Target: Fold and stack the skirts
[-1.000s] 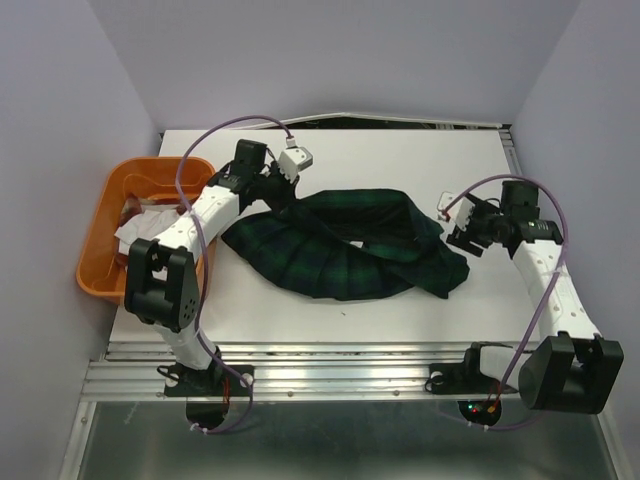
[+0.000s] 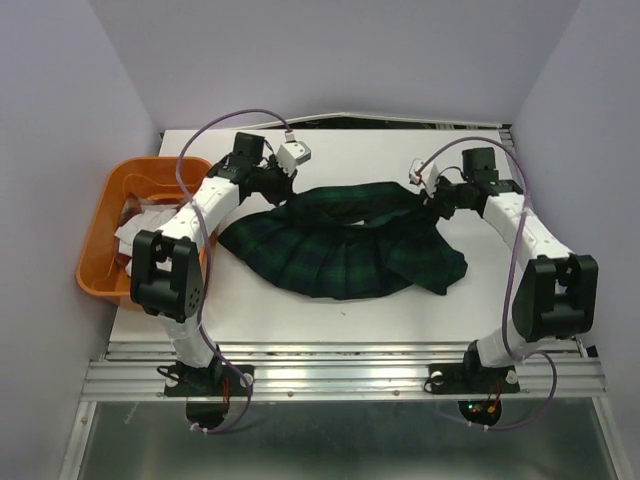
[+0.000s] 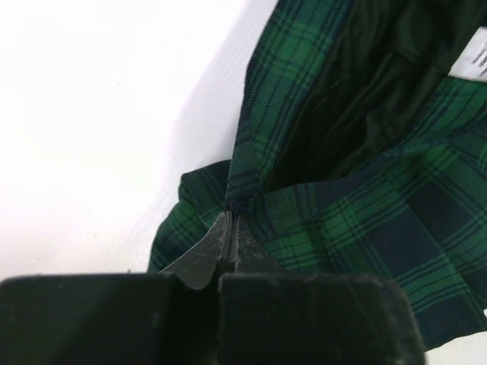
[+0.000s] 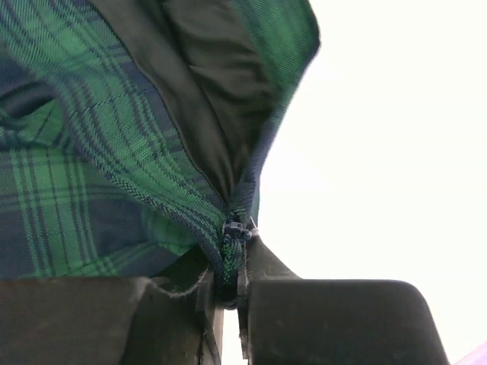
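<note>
A green and navy plaid skirt (image 2: 330,255) is spread across the white table, its dark inner side partly showing. At its left upper part my left gripper (image 2: 288,195) is shut on the waistband (image 3: 259,114), its fingertips pinching the cloth in the left wrist view. At the right upper part my right gripper (image 2: 428,195) is shut on the skirt's band edge (image 4: 190,190), where a small zip-like piece shows between the fingers. A white label (image 3: 468,57) shows inside the skirt.
An orange bin (image 2: 105,225) with white cloths stands at the table's left. Bare table (image 2: 360,150) shows behind the skirt and along the front.
My right gripper has moved left and toward the back and taken hold of the skirt. The left gripper has shifted slightly, and the skirt's top edge has moved up a little.
</note>
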